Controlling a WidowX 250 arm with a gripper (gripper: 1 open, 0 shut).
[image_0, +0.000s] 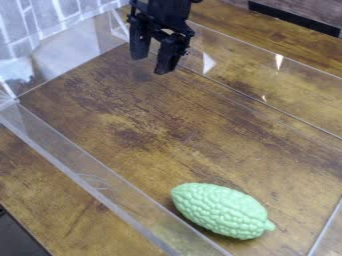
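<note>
My black gripper (151, 55) hangs over the back left part of a clear-walled enclosure on the wooden table, its fingers apart with nothing seen between them. A pale green bumpy toy (221, 208), shaped like a bitter melon, lies on the wood at the front right, well away from the gripper.
Transparent walls (94, 170) bound the workspace at the left, back and right. The middle of the wooden floor (174, 125) is clear. A white crumpled or patterned surface (47, 30) is behind at the top left.
</note>
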